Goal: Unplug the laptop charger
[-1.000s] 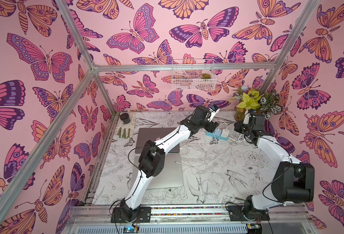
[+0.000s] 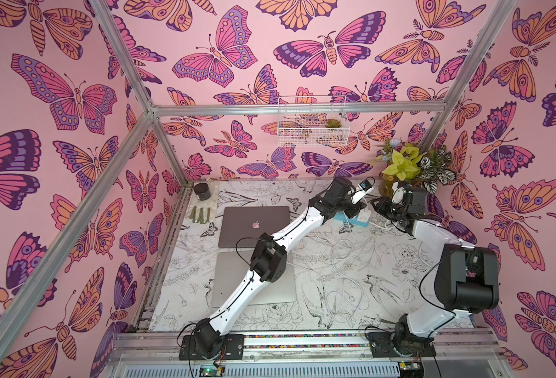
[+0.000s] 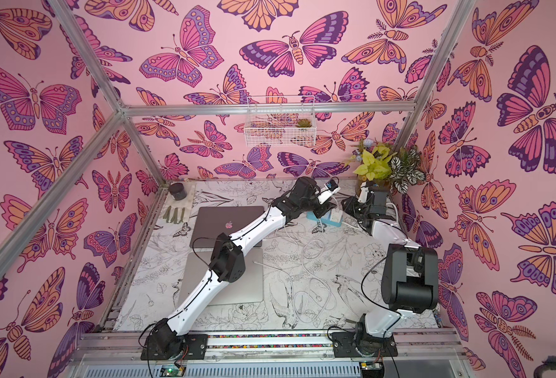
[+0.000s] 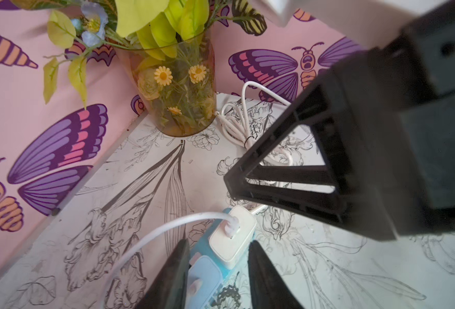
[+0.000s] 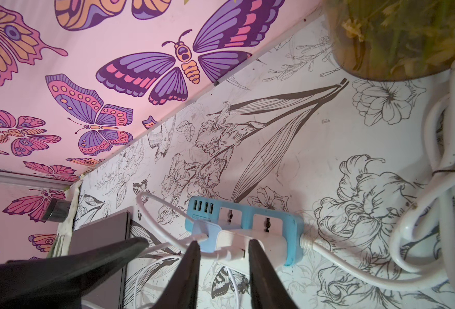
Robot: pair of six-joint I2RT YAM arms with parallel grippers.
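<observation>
A white laptop charger [image 4: 232, 237] sits plugged into a blue power strip [image 5: 200, 207], a white cable [image 4: 170, 222] in its end. My left gripper is open, its fingers spread either side of the power strip and charger in the left wrist view. My right gripper is open too, with the cable end and part of the charger [image 5: 272, 247] showing between its fingertips in the right wrist view. Contact with either gripper cannot be made out. In the top left view the left arm partly covers the strip [image 2: 361, 218].
A glass vase of flowers [image 4: 178, 92] and a coiled white cable [image 5: 444, 170] stand near the strip. Two laptops, one dark [image 2: 237, 230] and one silver [image 2: 227, 277], lie left under the left arm. Loose cable crosses the open table middle.
My left gripper has moved right and over the power strip. The right gripper has shifted slightly left towards it, so the two now stand close together. The strip looks unmoved.
</observation>
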